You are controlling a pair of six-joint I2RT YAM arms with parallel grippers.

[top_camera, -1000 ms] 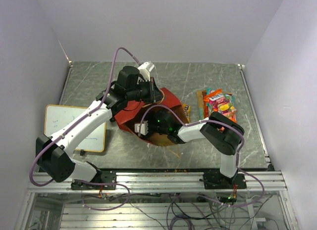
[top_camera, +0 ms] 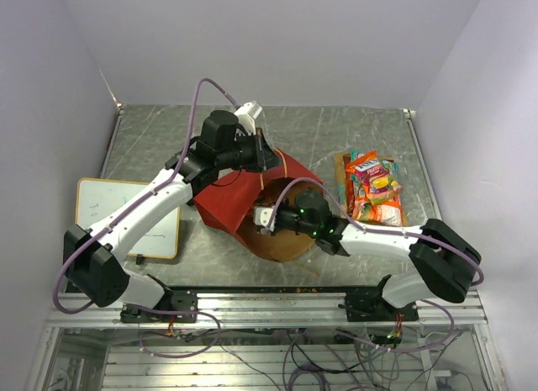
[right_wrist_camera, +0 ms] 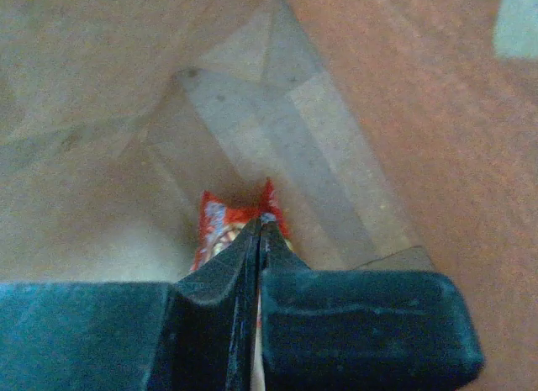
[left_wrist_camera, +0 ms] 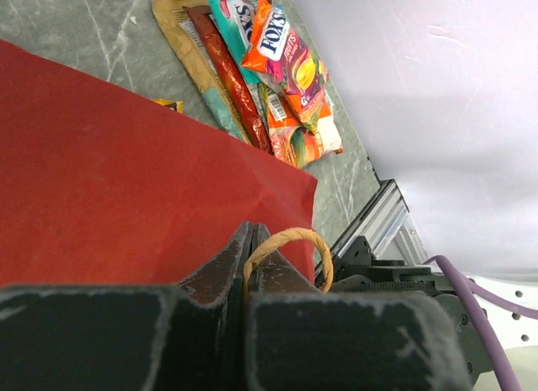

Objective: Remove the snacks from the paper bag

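Note:
The red paper bag point(top_camera: 231, 206) lies open at the middle, its brown interior facing the front right. My left gripper is shut on the bag's twisted paper handle point(left_wrist_camera: 296, 233) at the upper edge. My right gripper is inside the bag, shut, with a red snack packet point(right_wrist_camera: 225, 206) just beyond its tips in the right wrist view; nothing shows held between the fingers. Several removed snack packets point(top_camera: 374, 185) lie piled at the right of the table.
A whiteboard point(top_camera: 109, 206) lies at the left. Grey walls surround the back and sides. The table behind the bag is clear.
My right arm has swung rightward and toward the front at its elbow, with its gripper shifted slightly right. The bag's opening has shifted, and the yellow packet beside it is now hidden.

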